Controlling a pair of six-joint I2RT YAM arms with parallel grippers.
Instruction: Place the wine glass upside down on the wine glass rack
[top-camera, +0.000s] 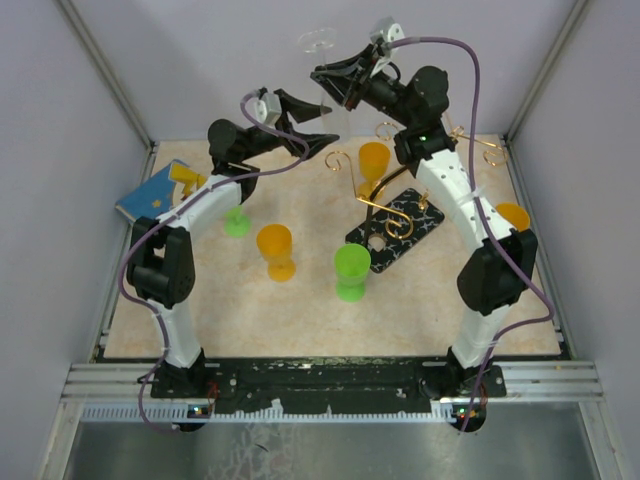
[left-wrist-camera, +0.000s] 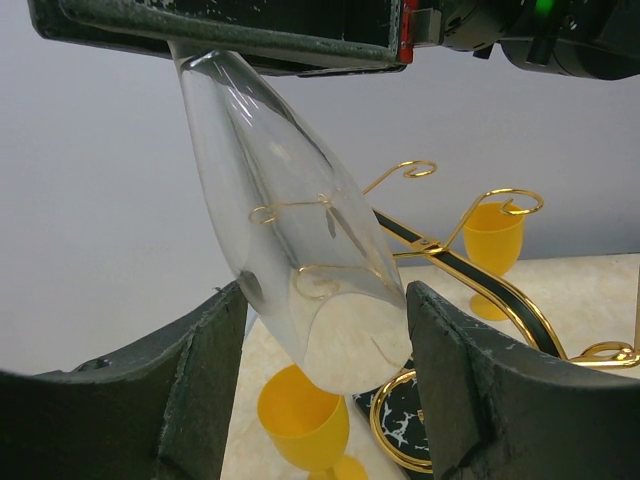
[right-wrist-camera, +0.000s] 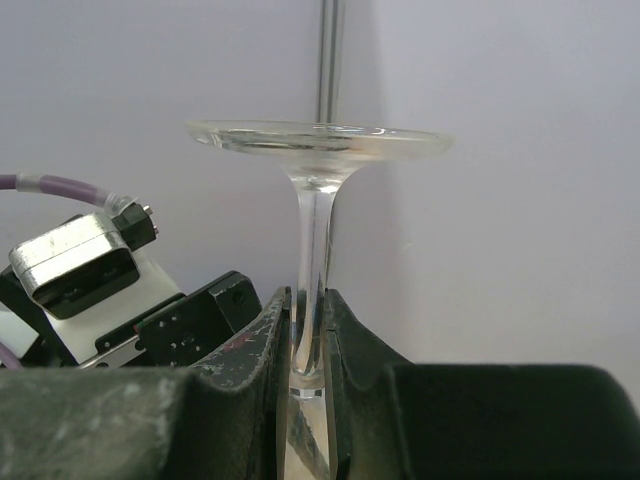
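Observation:
A clear wine glass (left-wrist-camera: 290, 200) hangs upside down, foot upward, above the gold rack (top-camera: 390, 215) (left-wrist-camera: 470, 270). My right gripper (top-camera: 322, 75) is shut on its stem, the round foot (right-wrist-camera: 318, 140) above the fingers. My left gripper (top-camera: 325, 120) has its fingers spread around the bowl near the rim, lower down; whether they touch the glass I cannot tell.
Yellow goblets (top-camera: 274, 250) (left-wrist-camera: 300, 420) and green ones (top-camera: 352, 270) stand on the table (top-camera: 200, 310). A blue object (top-camera: 150, 190) lies at the back left. The front of the table has free room.

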